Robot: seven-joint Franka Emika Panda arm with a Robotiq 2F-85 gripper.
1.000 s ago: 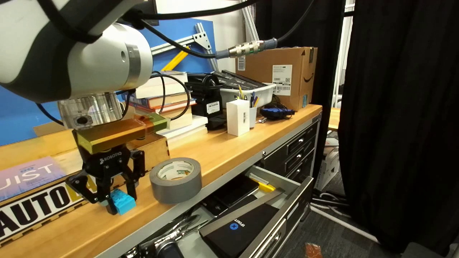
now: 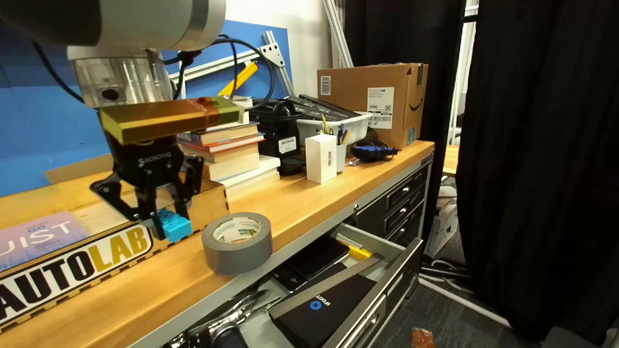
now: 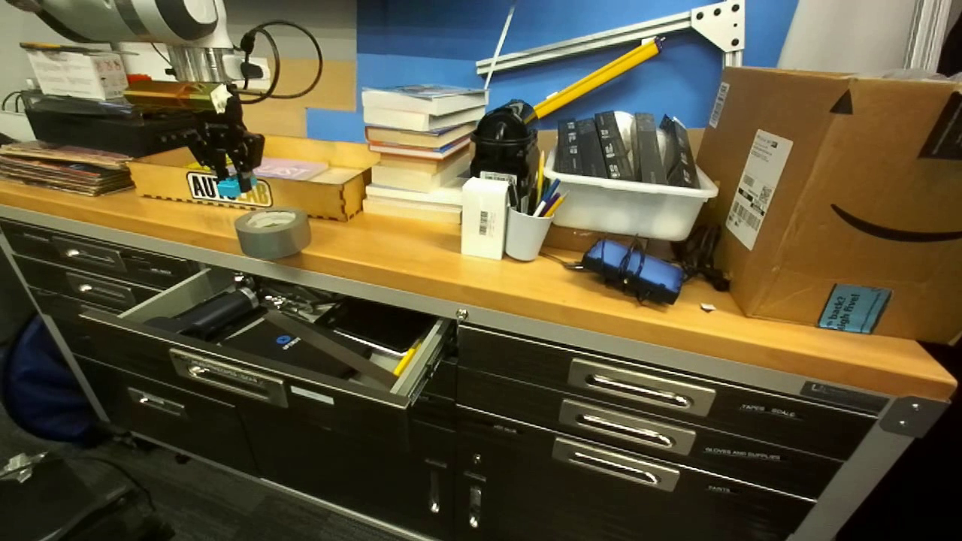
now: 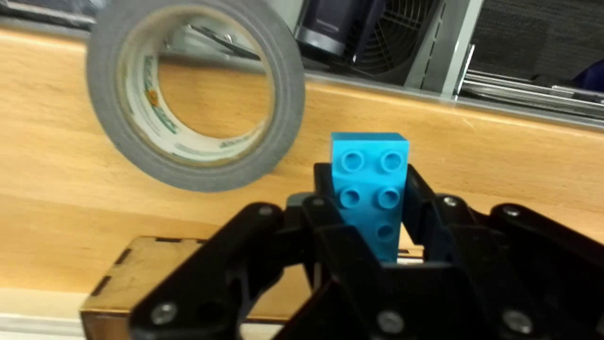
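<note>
Clamped between the fingers of my gripper is a bright blue toy brick (image 4: 369,164), its round studs facing the wrist camera. Exterior view 1 has the brick (image 2: 175,226) raised off the wooden bench, in front of the box with the AUTOLAB sign (image 2: 119,251). The far end of the brick is hidden by the gripper in the wrist view. A grey roll of tape (image 2: 238,255) lies flat on the bench, to the right of the brick and apart from it.
Below the bench edge an open drawer (image 3: 311,410) holds a black box (image 2: 325,307) and tools. Books (image 3: 424,144), a white carton (image 3: 484,216), a pen cup (image 3: 527,236) and a large cardboard box (image 3: 812,207) line the back. Bench space right of the tape is clear.
My gripper has risen from near the bench top, and the blue brick has come up with it. The tape roll and drawer are unmoved.
</note>
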